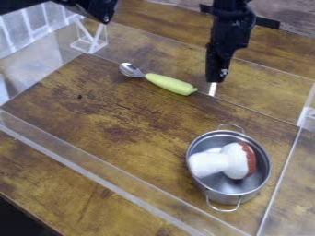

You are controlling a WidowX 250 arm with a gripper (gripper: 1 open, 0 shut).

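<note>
My gripper (pixel 224 74) is a dark shape at the top centre-right, shut with nothing visible between its fingers. It hangs above the wooden table, up and to the right of the pale green elongated handle of a silver spoon. A silver spoon (pixel 129 69) head lies at the pale green handle's left end. At the lower right, a metal pot (pixel 231 195) with two handles holds a white object with a red-brown part (pixel 222 161).
Clear plastic walls border the wooden table (pixel 87 138). A clear plastic fixture (pixel 88 35) stands at the top left. The middle and lower left of the table are bare.
</note>
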